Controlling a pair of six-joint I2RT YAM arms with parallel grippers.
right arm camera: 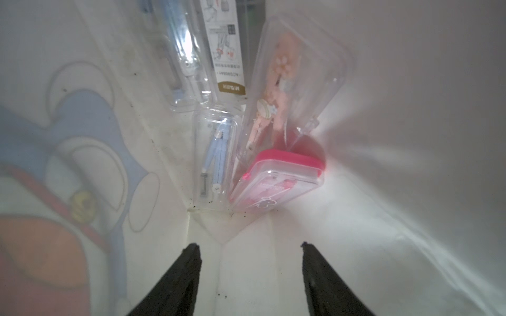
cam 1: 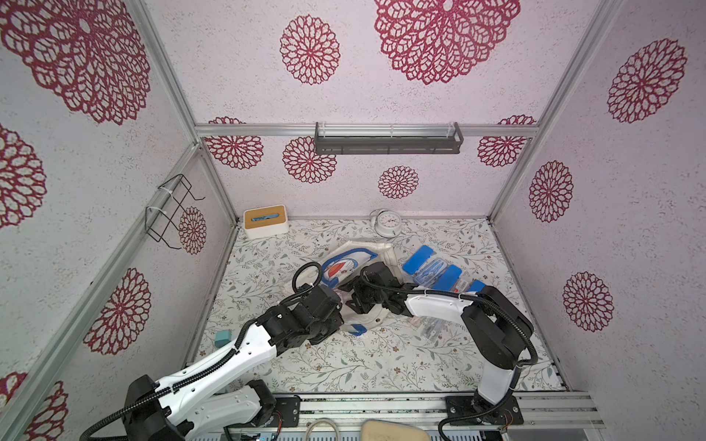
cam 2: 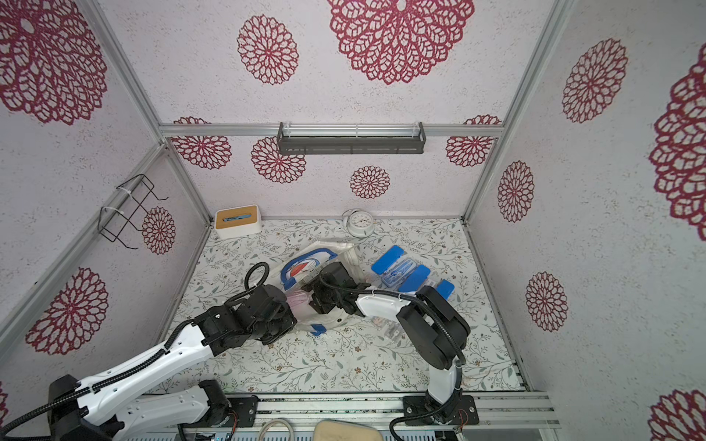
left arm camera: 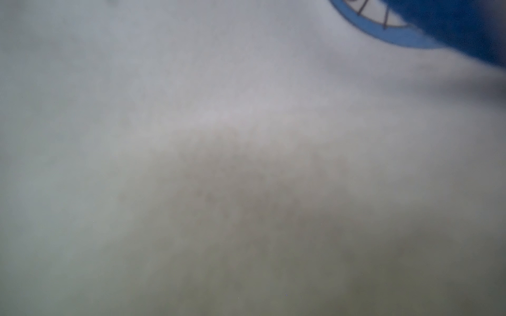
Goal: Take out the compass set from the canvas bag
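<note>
The white canvas bag (cam 1: 375,251) with its blue cartoon print lies on its side mid-table. My left gripper (cam 1: 331,323) is at its front left, shut by the look of it, tips hidden; its wrist view shows only blurred fabric (left arm camera: 237,158). My right gripper is inside the bag, fingers apart with nothing between them. Beyond them lie several compass sets in clear cases: a pink-lidded case (right arm camera: 284,173), a light blue one (right arm camera: 213,163), a peach one (right arm camera: 287,84) and others farther back.
Blue-ended clear packs (cam 1: 448,278) lie right of the bag under the right arm. A clock (cam 1: 386,224) and a white box (cam 1: 266,228) stand along the back. A small teal block (cam 1: 222,338) sits at left. The front table is mostly clear.
</note>
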